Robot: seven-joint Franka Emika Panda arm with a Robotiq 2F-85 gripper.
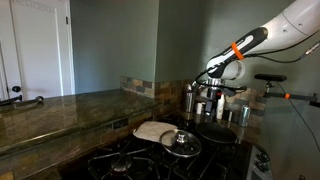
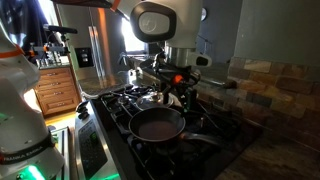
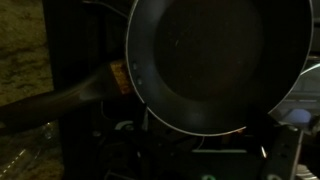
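Note:
A dark round frying pan (image 2: 158,124) sits on the stove, its handle (image 2: 205,138) reaching to the right in exterior view 2. From the wrist, the pan (image 3: 210,50) fills the upper right, and its brown handle (image 3: 60,103) runs off to the left. My gripper is open over the pan's near edge, its dark fingers along the bottom of the wrist view and nothing seen between them. Exterior view 1 has the gripper (image 1: 216,97) above and apart from the pan (image 1: 215,132); its fingertips are small and dark there.
A glass-lidded pan (image 1: 181,144) stands beside the frying pan, with a pale cloth or board (image 1: 154,130) behind it. Bottles and canisters (image 1: 221,108) line the back by the wall. The long dark counter (image 1: 75,112) is mostly clear.

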